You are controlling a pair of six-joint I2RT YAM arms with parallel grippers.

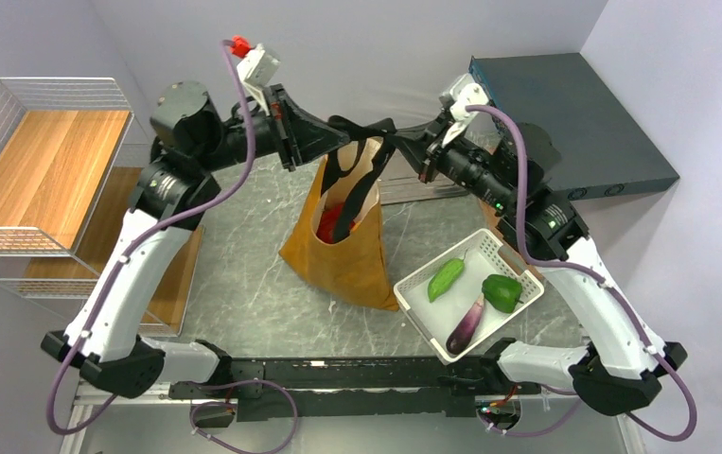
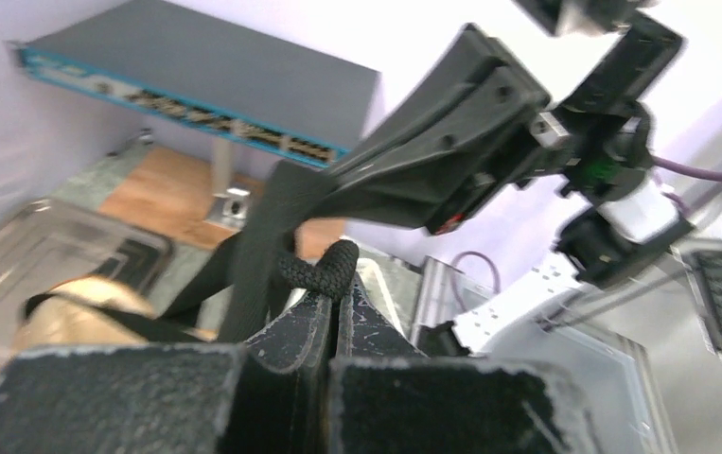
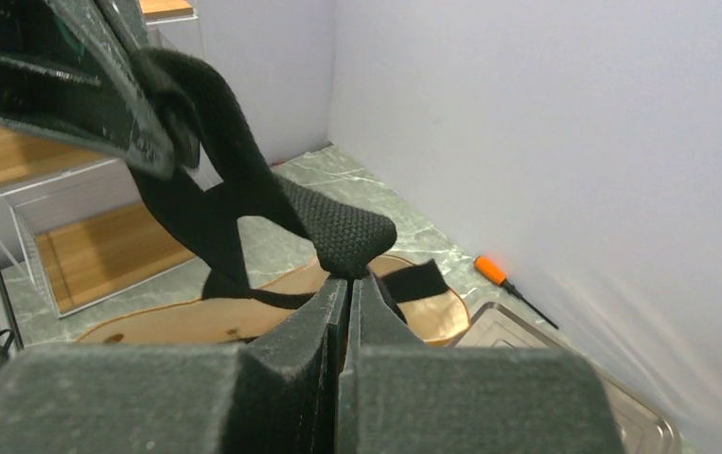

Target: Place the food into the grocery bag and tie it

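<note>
The brown grocery bag (image 1: 343, 260) stands upright in the middle of the table, something red (image 1: 330, 222) showing inside its mouth. Its black straps (image 1: 361, 194) rise to both grippers and cross between them above the bag. My left gripper (image 1: 345, 134) is shut with a strap (image 2: 324, 274) at its fingertips, seen in the left wrist view. From the other side, my right gripper (image 1: 396, 137) is shut on a strap too; in the right wrist view the black webbing (image 3: 352, 236) comes out of its fingertips. Whether the straps form a knot cannot be told.
A white basket (image 1: 412, 301) at the front right holds a green pepper (image 1: 501, 293), a long green chili (image 1: 447, 280) and an eggplant (image 1: 466, 324). Wire shelves (image 1: 16, 253) stand left; a dark box (image 1: 574, 118) is at the back right.
</note>
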